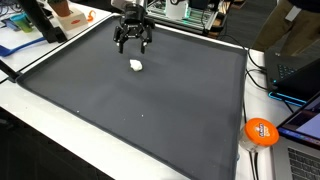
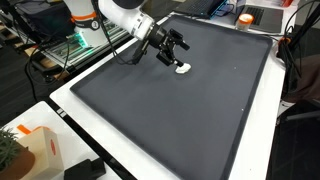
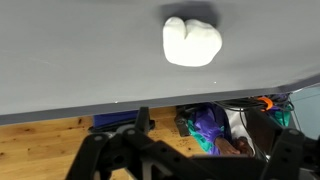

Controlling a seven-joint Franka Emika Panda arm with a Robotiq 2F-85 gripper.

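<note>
A small white lump (image 1: 135, 65) lies on the dark grey board, and its kind is hard to tell. The wrist view shows it as a rounded white piece (image 3: 192, 42) near the top, clear of the fingers. My gripper (image 1: 132, 47) is close behind it in exterior view 1, its two dark fingertips spread apart. From the other side, the black gripper (image 2: 174, 52) hangs just beside the white lump (image 2: 183, 69). Along the bottom of the wrist view, a wide gap with nothing held separates the fingers (image 3: 128, 152).
Most of the grey board (image 1: 150, 105) is bare. An orange-lidded round container (image 1: 261, 132) and a laptop (image 1: 300, 150) stand off its right side. Cables and coloured clutter (image 3: 210, 125) lie beyond the board's edge near the arm.
</note>
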